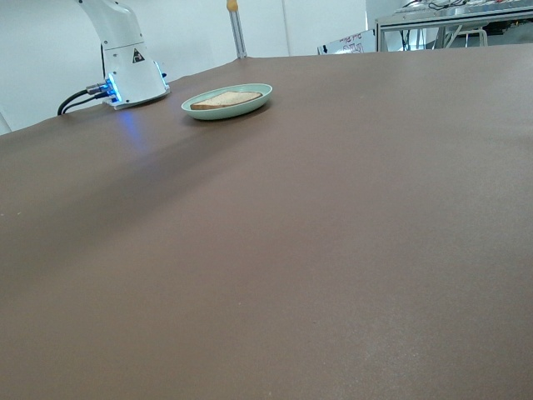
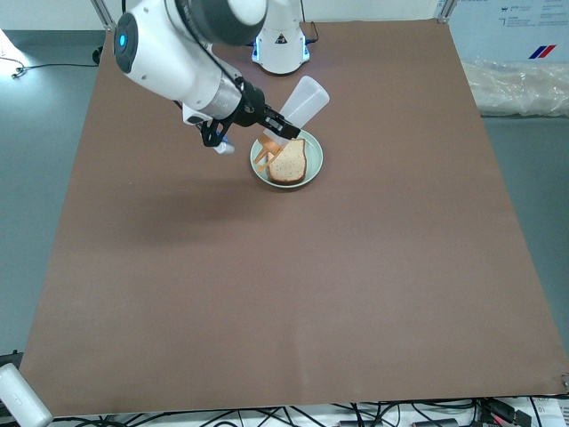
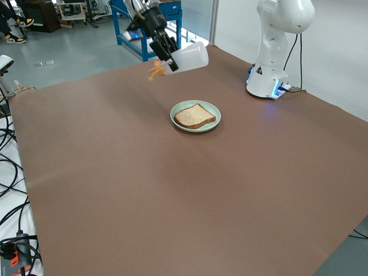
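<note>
A slice of bread [image 3: 195, 118] lies on a pale green plate [image 3: 179, 106], also seen at the back left in the top view, where the bread [image 1: 226, 99] rests on the plate [image 1: 250, 108]. My gripper [image 2: 267, 157] is black and holds a translucent white bottle with an orange top; in the right view the gripper [image 3: 154, 71] is raised above and beyond the plate. In the left view it overlaps the plate's left part. The fingertips are shut on the bottle. The top view does not show the gripper.
My white arm's base [image 3: 264, 80] stands at the table's back, behind the plate, with cables beside it. The rest of the brown table [image 2: 293, 285] is clear. Cables and devices run along the table's outer edge.
</note>
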